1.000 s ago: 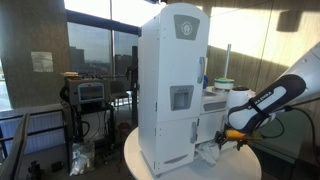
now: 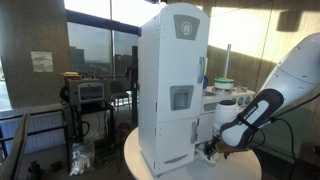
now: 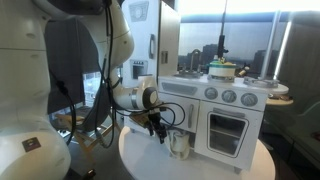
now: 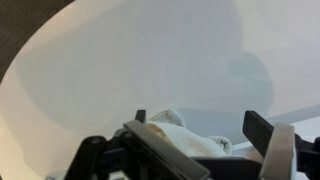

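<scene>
A crumpled white cloth (image 4: 183, 131) appears in the wrist view at the lower middle, partly hidden behind my gripper. The fingers stand wide apart, with part of the cloth showing in the space between the fingers. In exterior view 2 my gripper (image 3: 160, 129) is low, in front of the white play kitchen (image 3: 228, 122), beside a pale cloth-like thing (image 3: 180, 146). From exterior view 1 my gripper (image 2: 213, 151) sits close to the tabletop, right of the tall toy fridge (image 2: 172, 95). Whether the fingers touch the cloth cannot be told.
A round white table (image 2: 228, 168) carries the fridge and kitchen. A green-rimmed pot (image 3: 222, 69) stands on the kitchen's top. In the wrist view, much of the table (image 4: 130, 65) is bare, and its curved edge shows at the left.
My gripper has come down and moved left, toward the fridge's base and the white cloth. The cloth is now more hidden by it in exterior view 1.
</scene>
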